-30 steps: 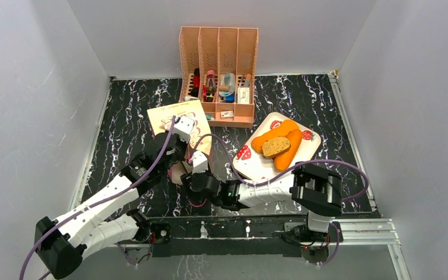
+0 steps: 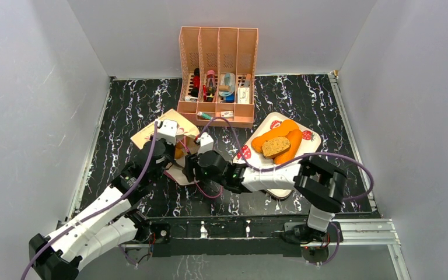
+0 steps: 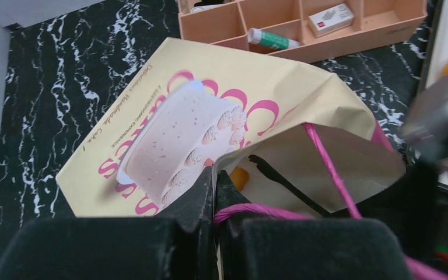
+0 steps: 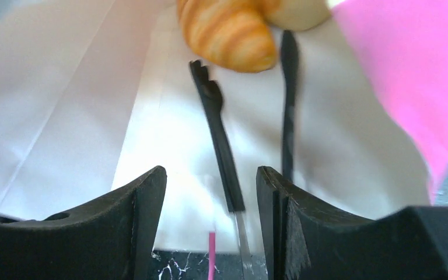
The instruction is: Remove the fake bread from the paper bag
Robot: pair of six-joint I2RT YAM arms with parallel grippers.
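The cream paper bag [image 3: 122, 105] with pink print lies open on the left of the table, its mouth facing my right gripper. My left gripper is shut at the bag's rim beside a pink cord handle [image 3: 326, 157], with the thin paper edge running between its fingers. My right gripper stands open at the mouth. Inside, in the right wrist view, striped croissant-like fake bread [image 4: 227, 38] lies on the white lining beside dark utensil-like shapes [image 4: 221, 146].
A pink divided organiser [image 2: 219, 46] with small items stands at the back. A tray [image 2: 254, 128] with orange loaves and a brown slice lies right, under the right arm. Grey walls enclose the table.
The bag and my left gripper have moved left and toward the front. My right gripper sits a little further right than about a second ago, and more of the bag's mouth shows.
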